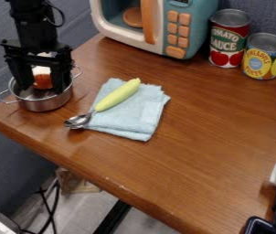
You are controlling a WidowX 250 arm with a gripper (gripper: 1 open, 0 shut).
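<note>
My black gripper (40, 71) hangs over a steel pot (43, 99) at the left end of the table, with an orange-and-white toy mushroom (42, 78) between or just behind its fingers, partly hidden by them. I cannot tell whether the fingers are closed on it. A yellow-handled utensil with a metal head (115, 97) lies on a folded light blue cloth (141, 120) to the right of the pot.
A toy microwave (182, 26), a tomato sauce can (228, 39) and a yellow-labelled can (264, 57) stand at the back. A dark appliance with white knobs (269, 206) lines the right edge. The table's middle (202, 137) is clear.
</note>
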